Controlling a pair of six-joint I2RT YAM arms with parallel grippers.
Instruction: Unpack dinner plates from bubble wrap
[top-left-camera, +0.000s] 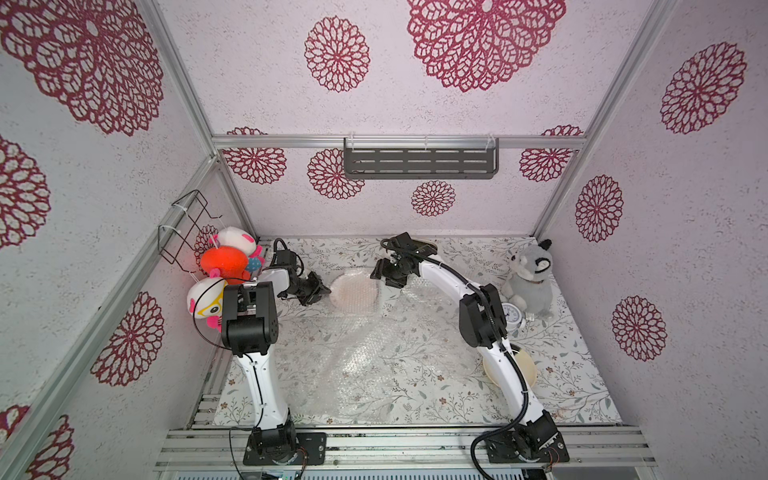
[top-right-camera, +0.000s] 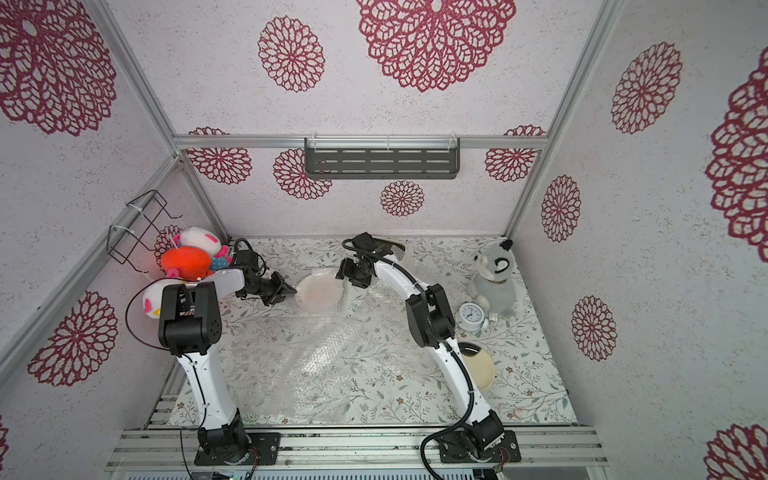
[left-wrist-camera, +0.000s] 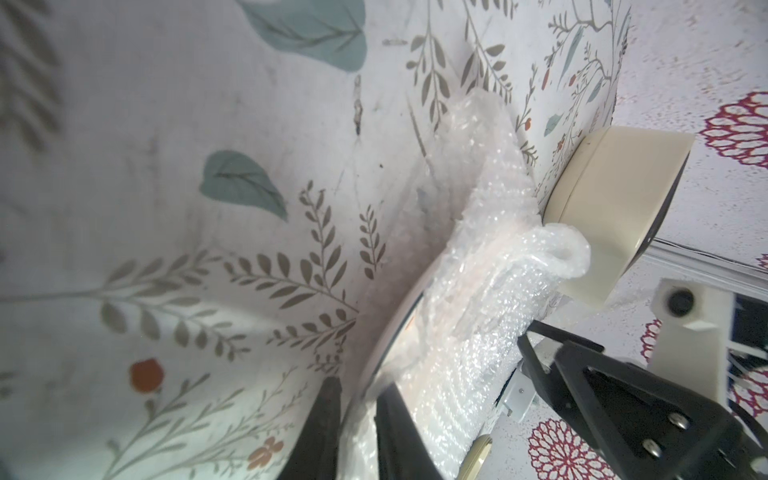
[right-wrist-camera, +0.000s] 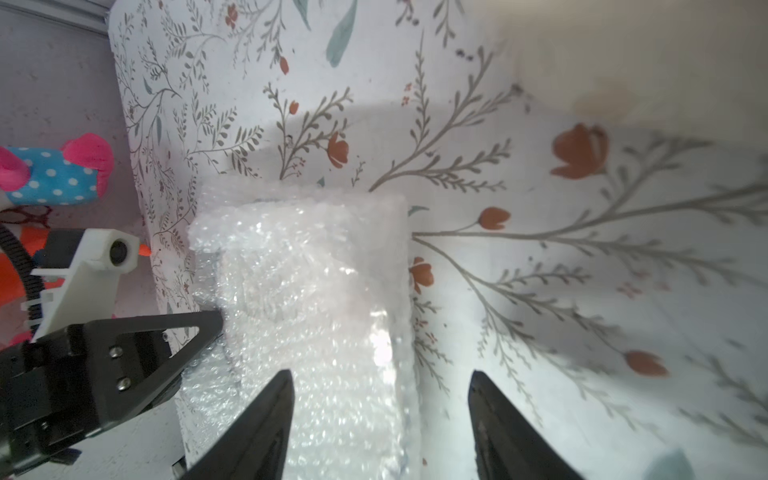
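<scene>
A round, pale dinner plate (top-left-camera: 353, 293) lies near the back of the table with clear bubble wrap (right-wrist-camera: 320, 336) over it. In the left wrist view a stretch of the plate's dark rim (left-wrist-camera: 400, 320) shows out of the wrap. My left gripper is at the plate's left edge, its fingers close together with rim and wrap between them; whether they grip is unclear. On the plate's right side my right gripper has its fingers well apart. Bubble wrap and bare table show between them in the right wrist view, with nothing held.
A loose sheet of bubble wrap (top-left-camera: 348, 368) covers the table in front of the plate. Behind the right gripper stands a dark-lined, cream container (top-right-camera: 389, 249). A cream round bin (top-right-camera: 478, 366), a white clock (top-right-camera: 470, 314) and a grey plush (top-right-camera: 493, 276) occupy the right side.
</scene>
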